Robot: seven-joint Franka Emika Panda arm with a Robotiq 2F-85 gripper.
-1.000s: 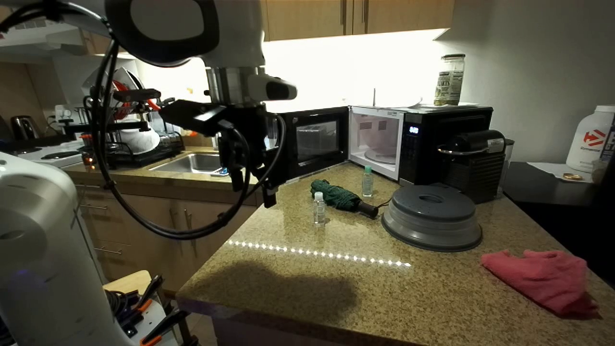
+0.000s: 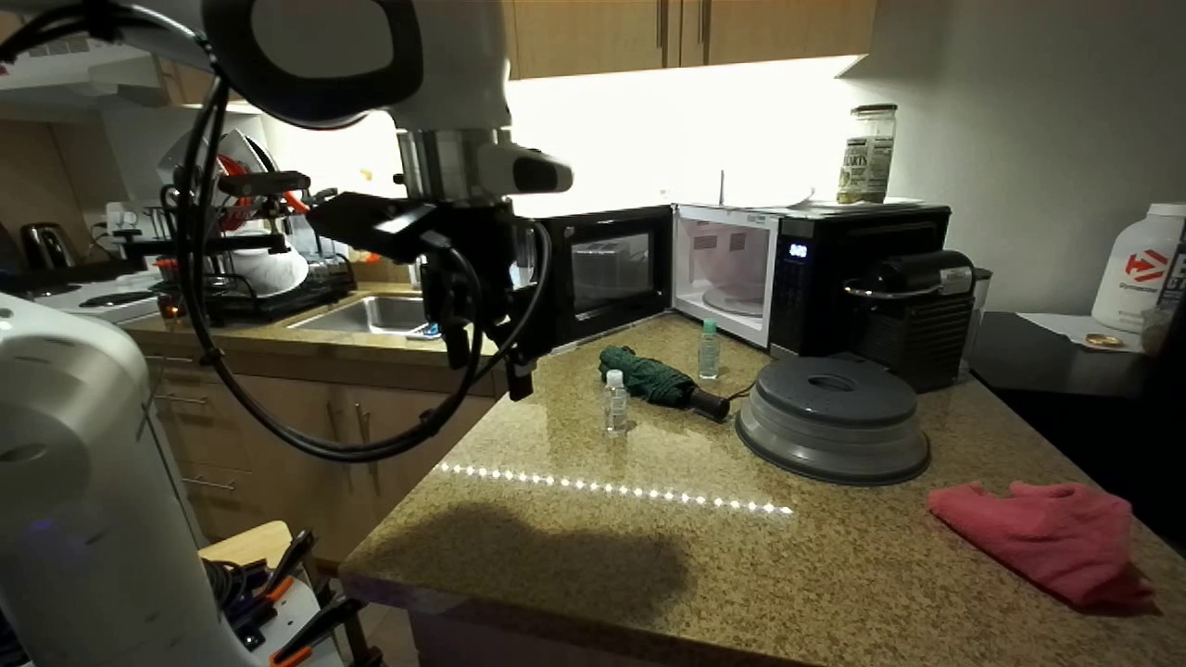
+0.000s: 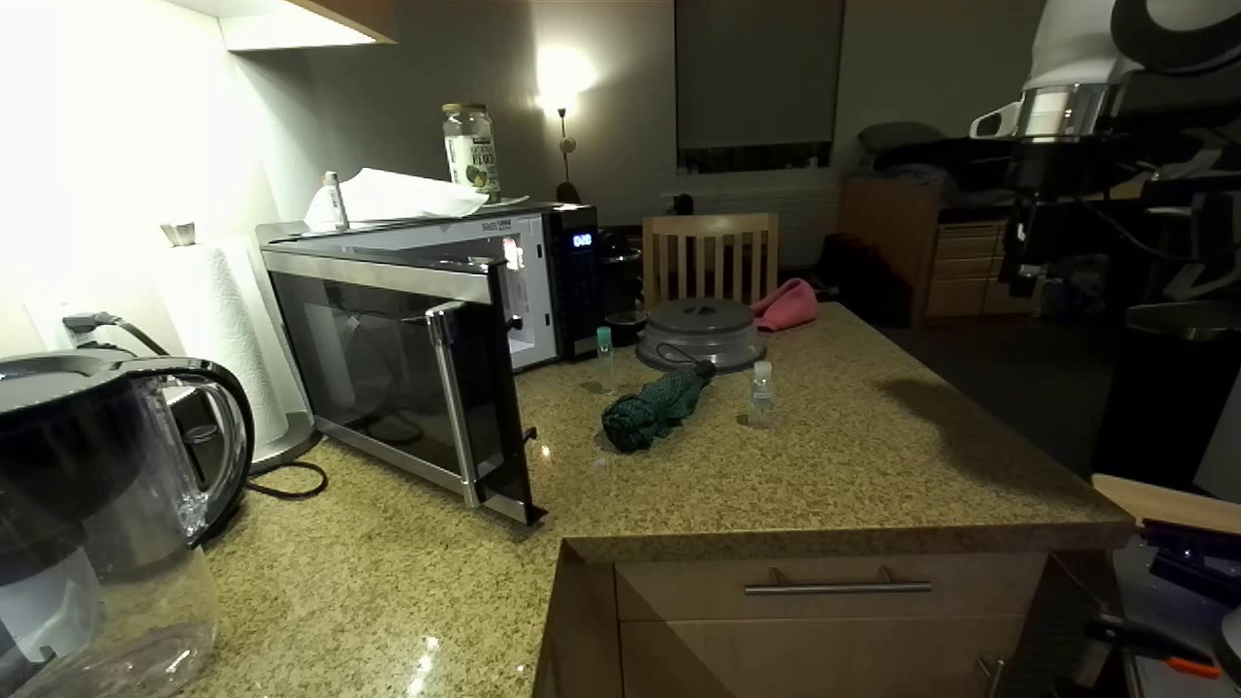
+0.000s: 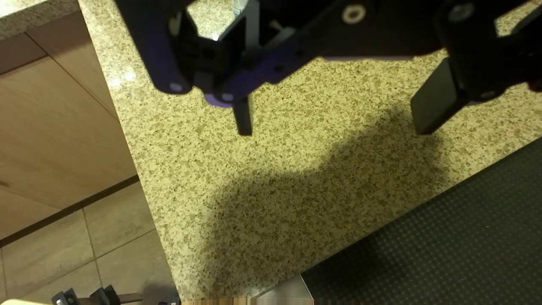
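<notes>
My gripper is open above the counter, its two fingers far apart and only bare stone showing between them in the wrist view. In exterior view 1 the gripper (image 2: 489,372) hangs left of the things on the counter. A clear bottle with a white cap (image 2: 616,406) stands upright, and a green-capped bottle (image 2: 709,351) stands farther back. Between them lies a folded dark green umbrella (image 2: 650,378). To the right rests a grey dome-shaped cover (image 2: 831,417). A crumpled pink cloth (image 2: 1045,539) lies near the right edge.
The microwave (image 3: 576,285) stands with its door (image 3: 396,361) swung open over the counter. On its top is a glass jar (image 3: 471,151). A water pitcher (image 3: 99,489) and a paper towel roll (image 3: 227,343) occupy the counter. The front of the counter (image 2: 534,556) is bare.
</notes>
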